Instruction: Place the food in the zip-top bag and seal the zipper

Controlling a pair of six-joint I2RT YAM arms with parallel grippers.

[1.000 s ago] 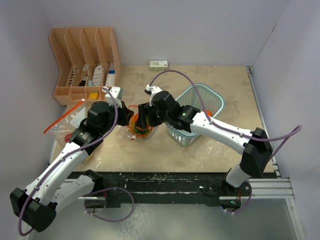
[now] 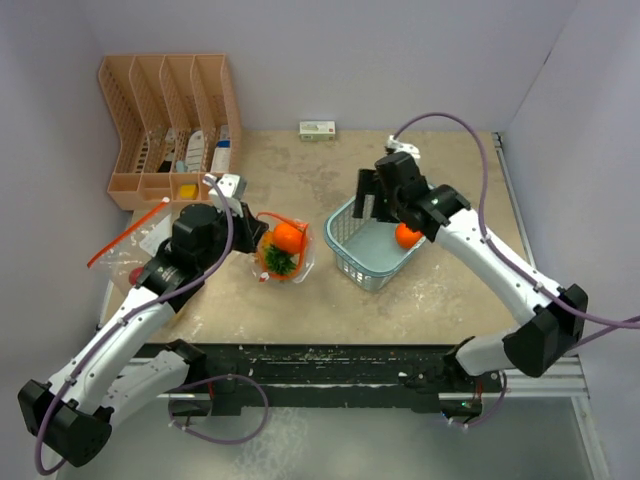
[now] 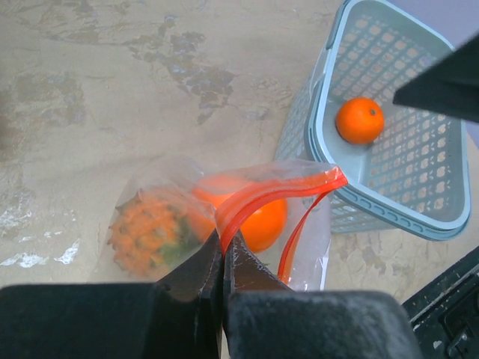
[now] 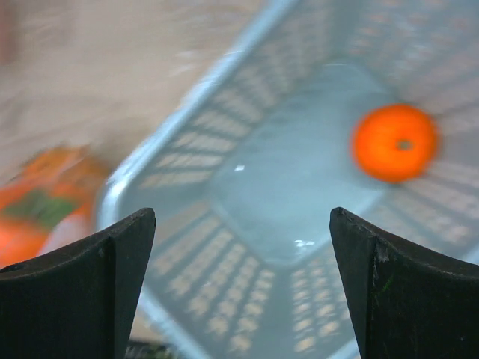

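Note:
A clear zip top bag with a red zipper strip stands on the table, its mouth partly spread. Inside it are an orange fruit and a pineapple-like piece with green leaves. My left gripper is shut on the bag's rim at the red strip. Above the light blue basket hangs my right gripper, open, with nothing between its fingers. A single orange lies on the basket's floor, ahead of those fingers and to their right.
Another clear bag with a red strip stands at the left, partly behind the left arm. A peach-coloured rack occupies the back left, and a small box sits at the back wall. Table space in front of the basket is free.
My right gripper has left its place over the bag and swung right to the basket. Bag contents are now uncovered in the top view. The left arm has held still.

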